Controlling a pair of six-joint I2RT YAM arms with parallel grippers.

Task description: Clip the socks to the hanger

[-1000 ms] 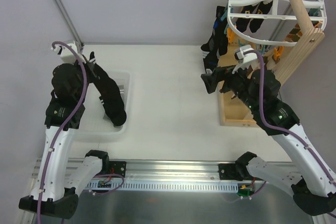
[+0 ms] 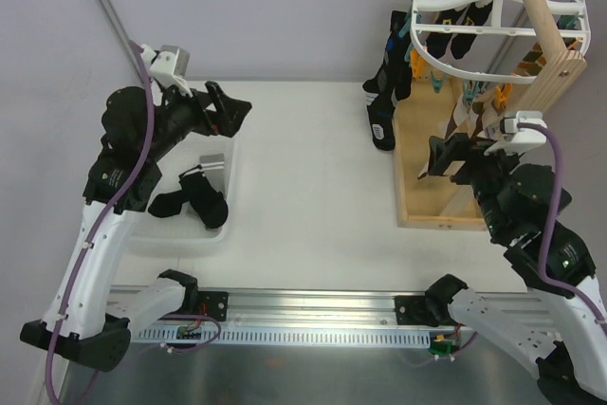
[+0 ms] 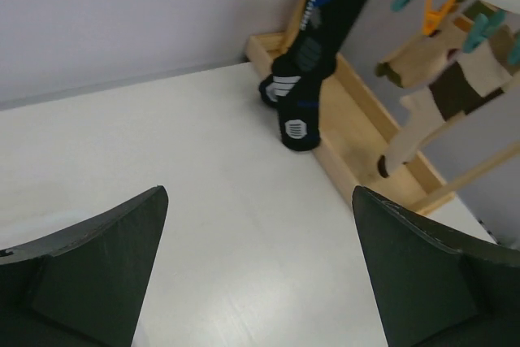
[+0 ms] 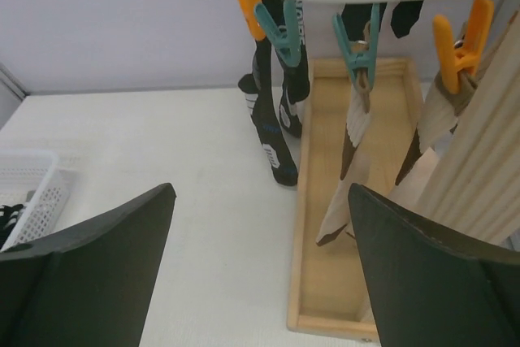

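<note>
Black socks with white stripes (image 2: pixel 207 198) lie in the white bin (image 2: pixel 142 232) at the left of the table. My left gripper (image 2: pixel 233 109) is open and empty, above and beyond the bin, its fingers pointing right. The white round hanger (image 2: pixel 414 42) is held up at the top right. Dark socks (image 2: pixel 381 92) and others hang from it. Open as well, my right gripper (image 2: pixel 439 154) stands below the hanger's near side. Between its fingers, in the right wrist view, nothing is held; blue clips (image 4: pixel 358 56) and orange clips (image 4: pixel 461 58) hang farther ahead.
A wooden base (image 2: pixel 417 211) and slanting wooden post (image 2: pixel 561 71) carry the hanger, close to my right gripper. Light socks with dark patches (image 4: pixel 345 180) hang down over the base. The white table (image 2: pixel 308 196) is clear in the middle.
The black sock my left gripper was lifting now lies in the bin. That gripper has turned and moved right, away from the socks. My right gripper has shifted right, toward the post.
</note>
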